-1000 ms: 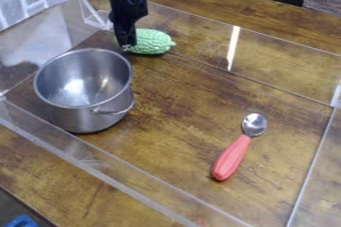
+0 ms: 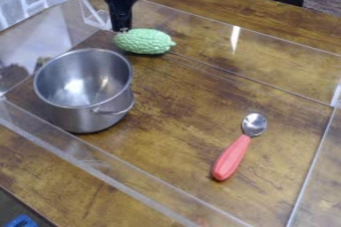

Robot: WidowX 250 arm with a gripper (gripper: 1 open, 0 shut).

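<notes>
My dark gripper hangs at the top, just behind and above a pale green bumpy vegetable, which lies on the wooden surface. The gripper looks narrow, with nothing visible between its fingers. A steel pot with a handle stands empty at the left. A spoon with a red handle lies at the lower right.
Clear low walls border the wooden work area on several sides. The middle of the surface is free. A dark blue object sits at the bottom-left corner.
My gripper has moved up and back, away from the green vegetable, which is now more fully visible. The pot and spoon have stayed in place.
</notes>
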